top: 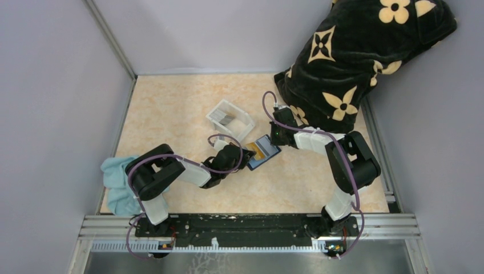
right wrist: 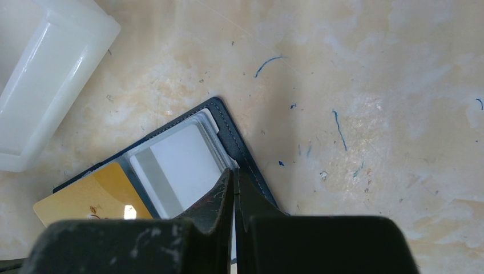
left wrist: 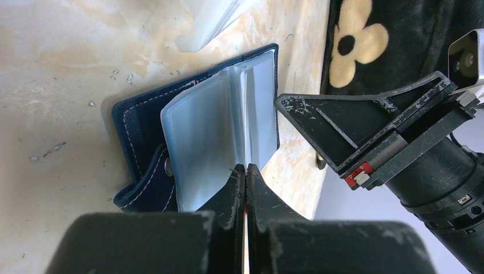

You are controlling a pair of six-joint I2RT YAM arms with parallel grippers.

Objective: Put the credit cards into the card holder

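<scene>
The dark blue card holder (top: 263, 162) lies open on the table, its clear sleeves (left wrist: 200, 137) facing up. My left gripper is shut on a card, seen almost edge-on in the left wrist view. From the right wrist view this is a gold card (right wrist: 91, 197), tilted over the holder's left part, beside a sleeve with a white and grey insert (right wrist: 177, 160). At the holder's right side my right gripper is shut, fingertips against the sleeve's edge. Whether any thin plastic sits between them is unclear.
Just behind the holder stands a white tray (top: 246, 117) with grey cards (top: 222, 117) inside. A black patterned cushion (top: 337, 68) fills the back right, close to the right arm. A light blue cloth (top: 118, 185) lies at the left. The front table area is clear.
</scene>
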